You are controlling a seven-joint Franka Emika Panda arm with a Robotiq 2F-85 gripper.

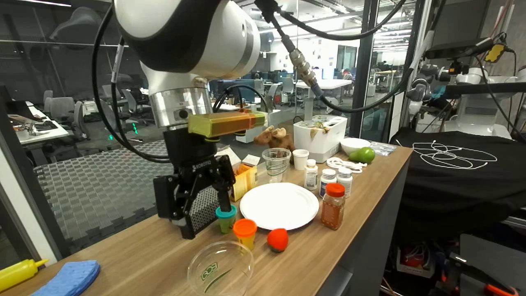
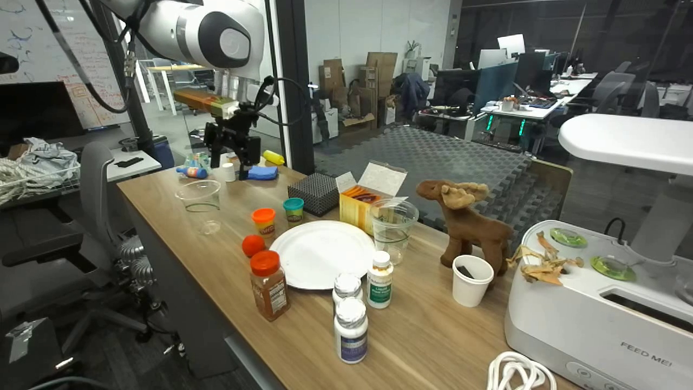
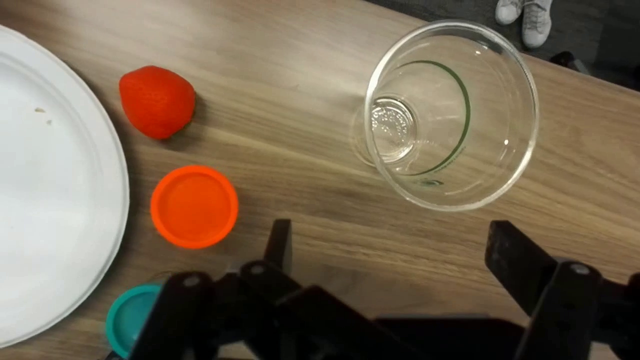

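Observation:
My gripper is open over the wooden table, with only bare wood showing between its fingers. In the wrist view a clear plastic cup [image 3: 456,198] stands just beyond the fingers. To the left are an orange-lidded tub [image 3: 195,207] and a teal-lidded tub [image 3: 129,318], the latter partly hidden by the gripper. A red strawberry-like item [image 3: 157,101] lies beside the white plate [image 3: 108,198]. From exterior view 1, the fingers appear in front of a dark patterned box [image 1: 206,207], partly covering it.
Beyond the plate stand a red-lidded spice jar [image 2: 269,286], several white pill bottles [image 2: 351,331], another clear cup [image 2: 391,231] and a yellow open box [image 2: 355,207]. A blue sponge [image 1: 69,277] and yellow bottle [image 1: 19,274] lie at the other end.

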